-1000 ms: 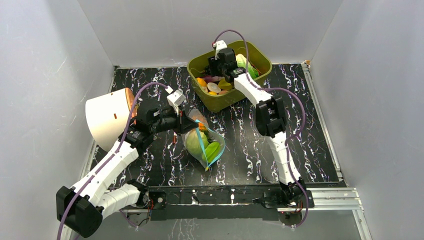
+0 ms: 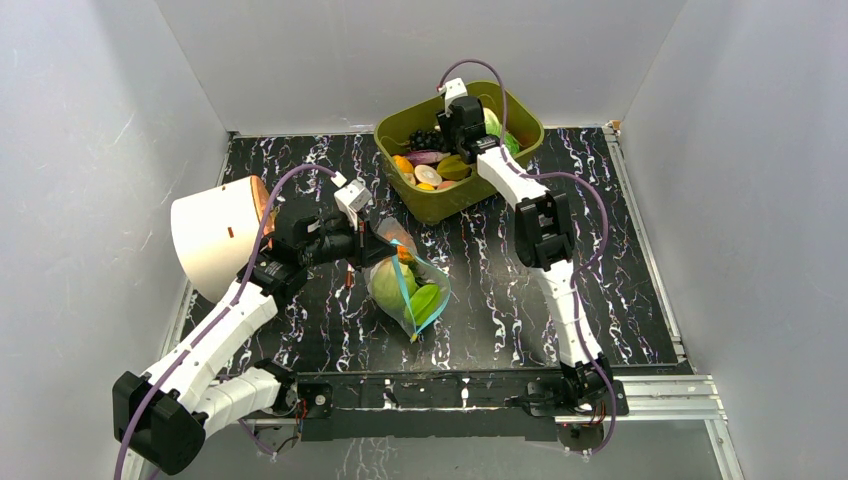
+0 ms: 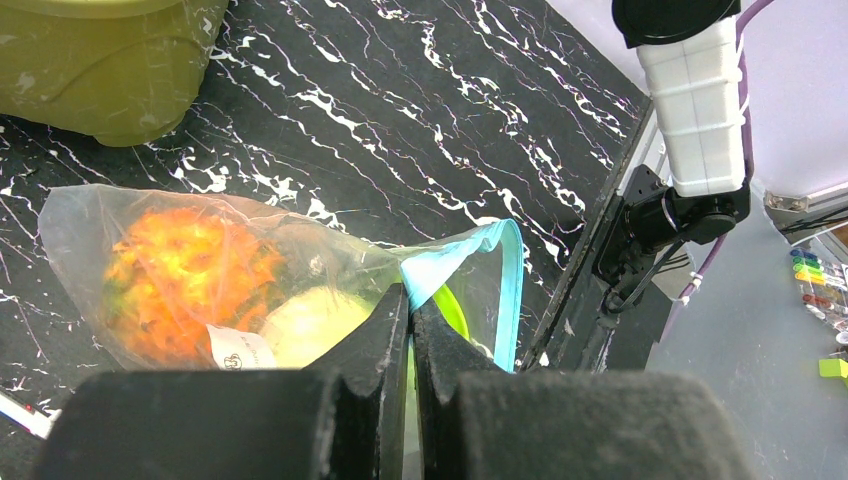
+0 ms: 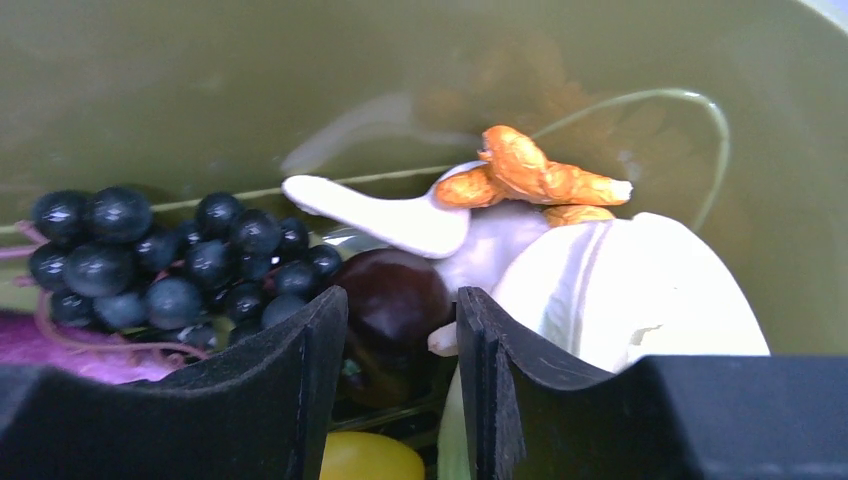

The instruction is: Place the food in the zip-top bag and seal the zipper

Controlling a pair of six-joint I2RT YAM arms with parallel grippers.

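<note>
The clear zip top bag [image 2: 408, 290] with a cyan zipper lies on the table, holding a cabbage, something orange and green produce. My left gripper is shut at the folded cyan zipper strip [image 3: 450, 255] along the bag's mouth. My right gripper is inside the olive bin [image 2: 430, 200], part open over a dark round plum-like item [image 4: 390, 295]. Around it lie dark grapes [image 4: 110, 260], a purple item [image 4: 90, 350], a white spoon-like piece [image 4: 400, 220], orange pieces [image 4: 530, 175], a white leafy item [image 4: 660, 290] and a yellow item [image 4: 370, 460].
A white cylinder [image 2: 210, 240] stands at the left edge of the table beside my left arm. The marble table [image 2: 560, 160] is clear right of the bag. Grey walls enclose the back and sides.
My right gripper has shifted to the right within the bin. The left arm and bag have not visibly moved.
</note>
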